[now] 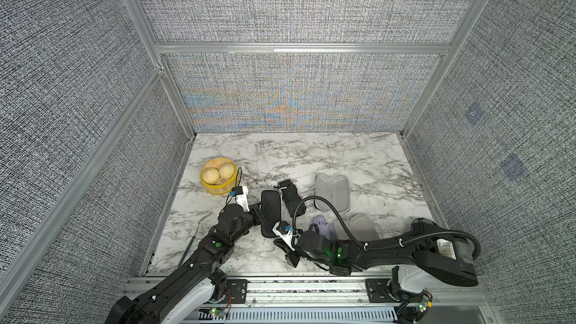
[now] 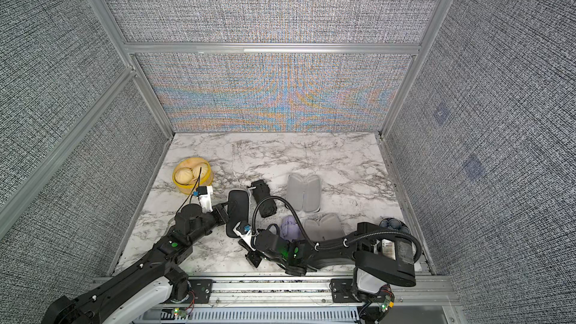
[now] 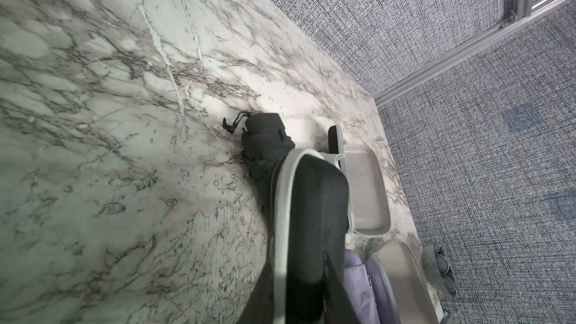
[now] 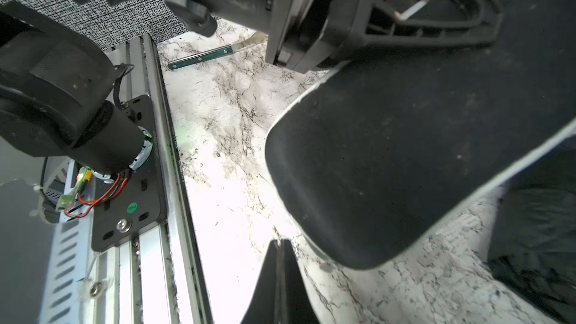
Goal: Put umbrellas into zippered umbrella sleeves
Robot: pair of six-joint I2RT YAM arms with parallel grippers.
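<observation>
A black case with a pale edge (image 1: 271,213) is held by my left gripper (image 1: 259,211), which is shut on its side. In the left wrist view the case (image 3: 318,216) hides much of the fingers. My right gripper is shut with nothing visible between its fingertips, beside the case's near end (image 4: 360,216). Just right of the case lies a folded black umbrella (image 1: 291,198) with a dark cord at its top. A lilac umbrella (image 1: 322,226) lies partly behind my right arm. Two light grey cases lie opened flat: one farther back (image 1: 331,192), one nearer (image 1: 363,228).
A yellow steamer with buns (image 1: 218,175) stands at the back left. A green-handled tool (image 1: 189,247) lies at the front left. A dark container (image 2: 393,223) at the right is partly hidden by my right arm. The back of the table is otherwise clear.
</observation>
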